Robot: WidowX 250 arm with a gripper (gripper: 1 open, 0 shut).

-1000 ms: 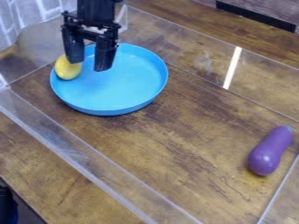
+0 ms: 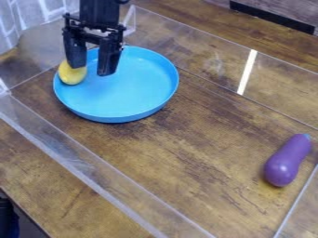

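A black gripper (image 2: 91, 56) hangs over the left part of a blue plate (image 2: 130, 93), its two fingers apart. A yellow object (image 2: 71, 74) lies on the plate's left side, by the left finger and partly behind it. Whether the finger touches it I cannot tell. A purple eggplant (image 2: 285, 160) lies on the wooden table at the right, away from the plate.
The wooden table (image 2: 187, 167) is bare across the middle and front. Clear strips run along its left side, and a short white tape strip (image 2: 247, 71) is at the upper right.
The gripper has shifted slightly to the left, toward the yellow object. The plate and eggplant look unchanged.
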